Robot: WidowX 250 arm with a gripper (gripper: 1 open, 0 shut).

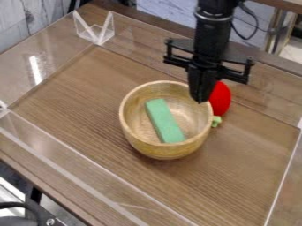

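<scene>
My gripper (203,78) is shut, with nothing visible between its fingers, above the back right of a wooden bowl (140,138). A green block (163,120) lies inside the bowl, on its left side. A red object (222,95) with a small green part rests on the table just right of the bowl, partly behind it.
The wooden table (65,124) is clear to the left and in front. A clear plastic piece (94,31) stands at the back left. A wall and ledge edge the back right.
</scene>
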